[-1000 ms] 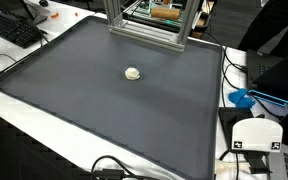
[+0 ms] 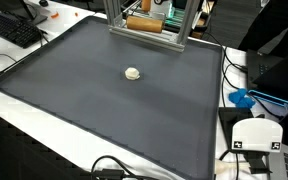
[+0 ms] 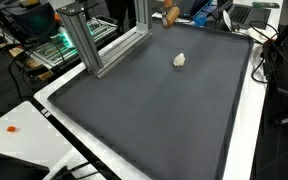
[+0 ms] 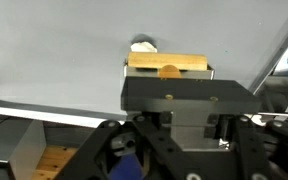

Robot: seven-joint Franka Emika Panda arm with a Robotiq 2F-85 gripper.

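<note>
A wooden cylinder hangs crosswise at the top of exterior view 1, in front of a silver-grey frame. Its rounded brown end appears near the top of exterior view 2. Seen from the wrist, the wooden piece lies just beyond my gripper, which looks shut on an orange stem joined to it. The fingertips are mostly hidden by the dark gripper body. A small cream-coloured lump rests apart on the grey table mat, past the wooden piece in the wrist view.
The grey mat is otherwise clear. A silver-grey metal frame stands at its far edge. A keyboard sits at far left; a blue item and a white device are on the right.
The wooden piece has moved left and lower in exterior view 1, coming further into view. The cream lump has stayed where it was.
</note>
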